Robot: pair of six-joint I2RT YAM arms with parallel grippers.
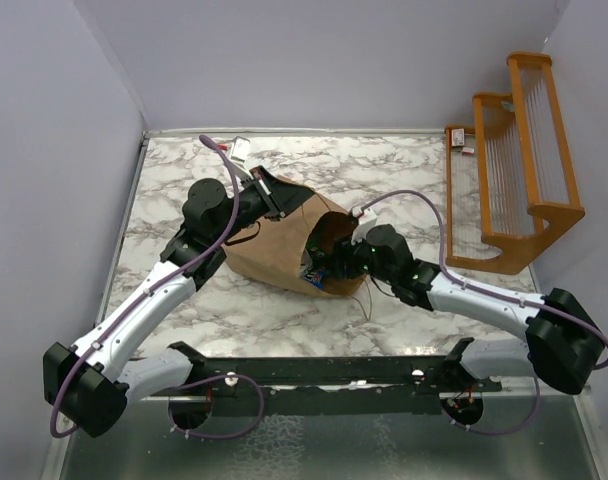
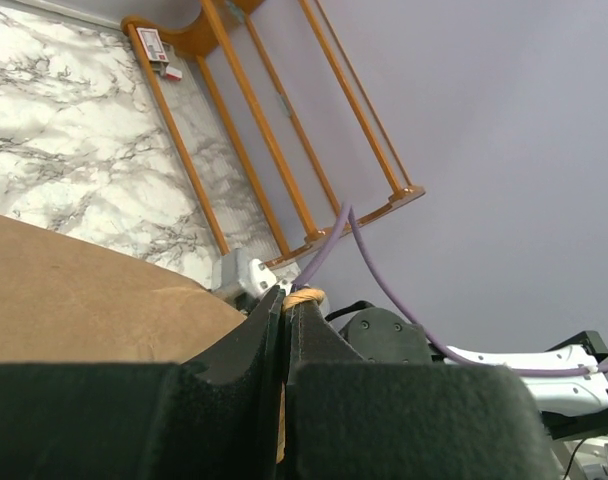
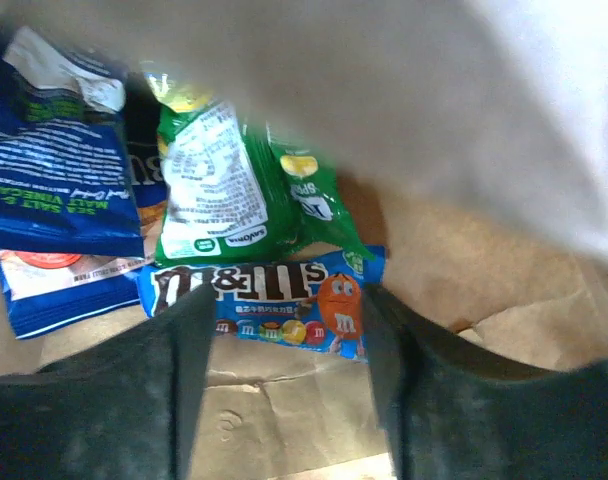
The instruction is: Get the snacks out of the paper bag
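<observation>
The brown paper bag lies on its side, its mouth facing right. At the mouth's upper edge my left gripper is shut on the bag's twisted paper handle. My right gripper reaches into the mouth, its fingers apart. Between and beyond them lies a blue M&M's pack; whether they touch it, I cannot tell. Farther in, a green snack bag and a dark blue salt-and-vinegar bag rest against each other. A grey blur hides the upper part of the right wrist view.
A wooden rack stands at the back right, with small red-and-white boxes beside its slats. Bare marble tabletop stretches in front of the bag, and more lies behind it.
</observation>
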